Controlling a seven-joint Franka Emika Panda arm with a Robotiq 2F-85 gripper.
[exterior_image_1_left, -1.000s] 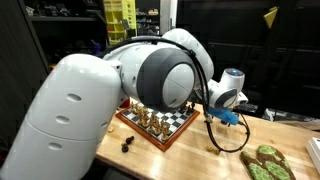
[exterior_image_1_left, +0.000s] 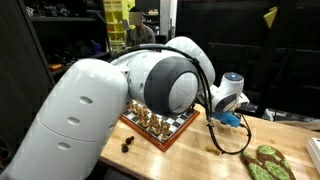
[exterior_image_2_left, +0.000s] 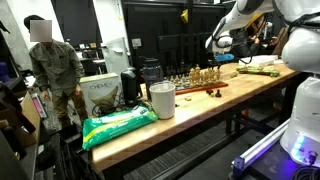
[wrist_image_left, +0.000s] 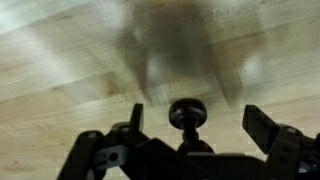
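Note:
A black chess piece (wrist_image_left: 188, 114) with a round knob top shows in the wrist view, between the spread fingers of my open gripper. Bare wood lies around it, and the gripper does not hold it. In exterior view 1 the white end of my arm (exterior_image_1_left: 229, 90) is beyond the right side of the chessboard (exterior_image_1_left: 188, 121); the fingertips are hard to make out there. Golden-brown chess pieces (exterior_image_1_left: 150, 122) crowd the board's near left side, partly behind the arm.
Two small black pieces (exterior_image_1_left: 127, 145) lie on the table left of the board. A brown piece (exterior_image_1_left: 213, 150) is on the wood in front of the gripper. A green mottled mat (exterior_image_1_left: 268, 163) covers the right front. A white container (exterior_image_2_left: 163, 100) stands at the table's near end.
The arm's end has lowered slightly over the last second. The board and the loose pieces look unmoved.

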